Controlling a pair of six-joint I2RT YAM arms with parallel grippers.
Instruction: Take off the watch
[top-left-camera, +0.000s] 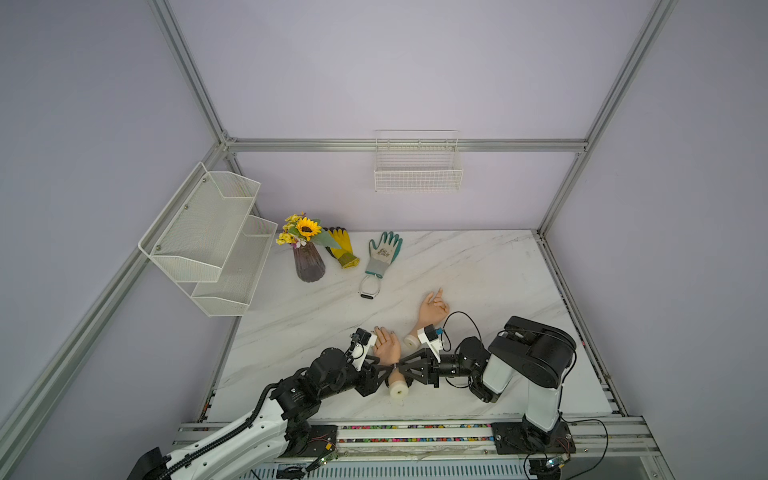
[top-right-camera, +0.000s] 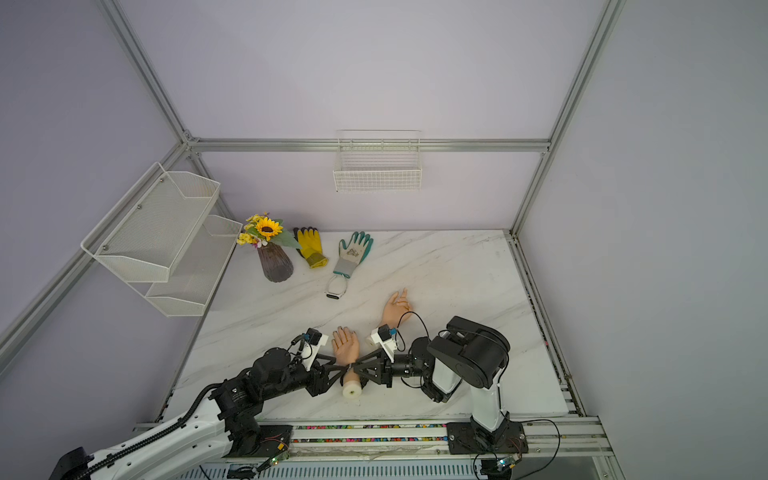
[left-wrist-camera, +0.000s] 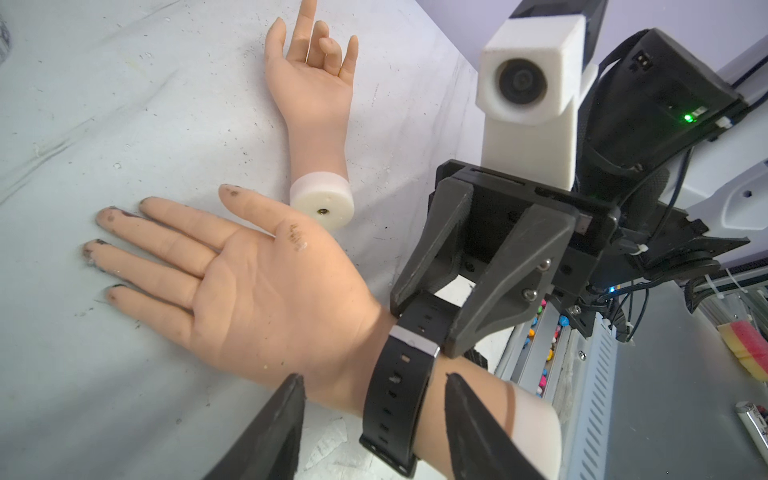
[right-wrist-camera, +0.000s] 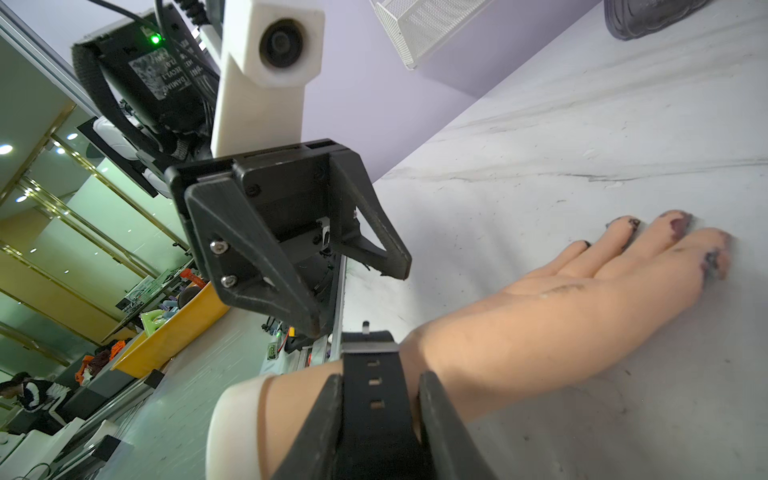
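A black watch strap (left-wrist-camera: 392, 400) circles the wrist of a flesh-coloured dummy hand (left-wrist-camera: 272, 304), palm up near the front edge. My right gripper (top-right-camera: 358, 368) is shut on the strap from the right side; in the right wrist view the strap (right-wrist-camera: 372, 384) runs between its fingers. My left gripper stands open over that wrist, its fingertips either side of the strap, close to it. The watch body is mostly hidden under the wrist.
A second dummy hand (top-left-camera: 432, 310) lies behind, to the right. A white watch (top-left-camera: 368, 292), gloves (top-left-camera: 382, 252) and a vase of sunflowers (top-left-camera: 309, 264) are at the back. Mesh shelves (top-left-camera: 200, 240) hang on the left wall. The table's middle left is clear.
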